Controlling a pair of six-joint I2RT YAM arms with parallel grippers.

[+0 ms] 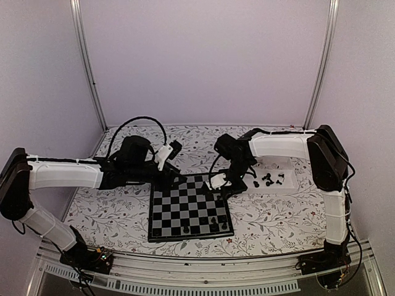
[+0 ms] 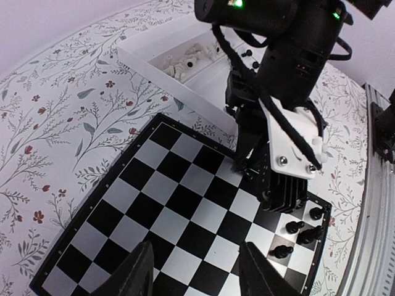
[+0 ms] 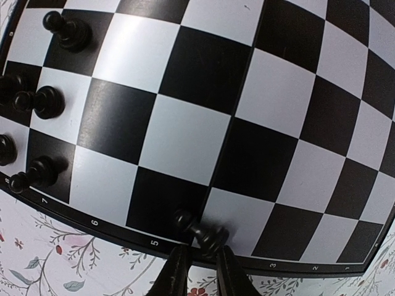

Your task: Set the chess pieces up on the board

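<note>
The chessboard (image 1: 179, 211) carries several black pieces at its near right part, among them a pawn (image 3: 71, 34). In the right wrist view another black piece (image 3: 207, 234), blurred and tilted or lying, is at the board's edge beside square 4, at the fingertips of my right gripper; whether they grip it is unclear. My left gripper hangs open above the board's left side, nothing between its fingers.
A white tray (image 2: 142, 52) with white and black pieces stands behind the right arm, beside the board. The flowered tabletop (image 1: 105, 216) is clear at the left and front.
</note>
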